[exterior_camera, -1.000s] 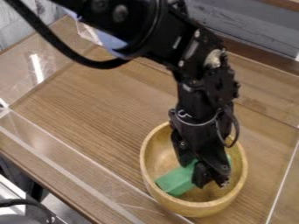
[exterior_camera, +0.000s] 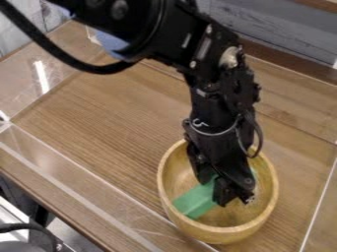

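A yellow bowl sits on the wooden surface at the lower middle. Inside it lies a green object, partly hidden by the black gripper, which reaches down into the bowl from above. The gripper appears closed on the green object, though its fingertips are hard to make out.
Bare wood spans the left and middle of the surface. A clear edge strip runs along the lower left, with dark cables beyond it. A blue object is partly behind the arm at the top left.
The gripper and arm have shifted slightly left within the bowl over the last second, with a small change in tilt. The bowl stays in place.
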